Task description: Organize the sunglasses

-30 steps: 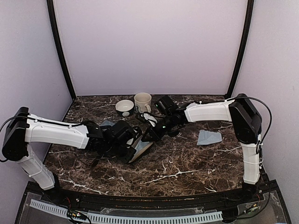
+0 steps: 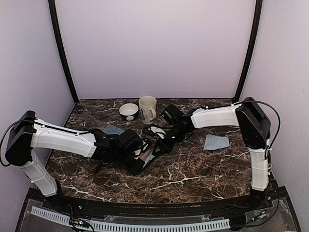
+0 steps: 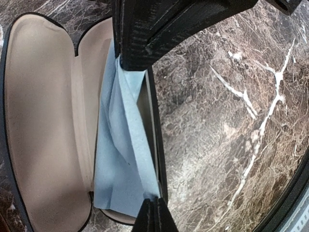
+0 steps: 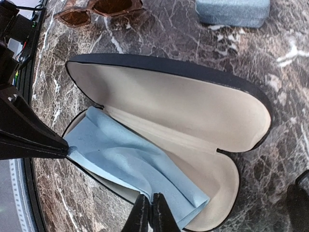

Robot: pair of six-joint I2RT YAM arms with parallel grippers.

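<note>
An open glasses case (image 3: 43, 111) with beige lining lies on the marble table, between my two arms. Inside one half rests a light blue cloth (image 4: 140, 164), its long front edge raised into a ridge. At one end of that edge, my left gripper is shut on the cloth's corner. My right gripper has its fingertips slightly apart, straddling the ridge at the other end. Brown-lensed sunglasses (image 4: 111, 7) lie on the table behind the case lid. From the top view, the arms hide most of the case.
A light blue cloth (image 2: 216, 142) lies flat at the right. A mug (image 2: 147, 108) and a bowl (image 2: 129, 111) stand at the back. Some blue item (image 4: 232, 12) lies beyond the case, and a dark object (image 4: 299, 198) beside it. The front right table is clear.
My right gripper has moved forward and slightly right along the case. The left gripper has shifted slightly toward the front right. Less of the case shows from above now.
</note>
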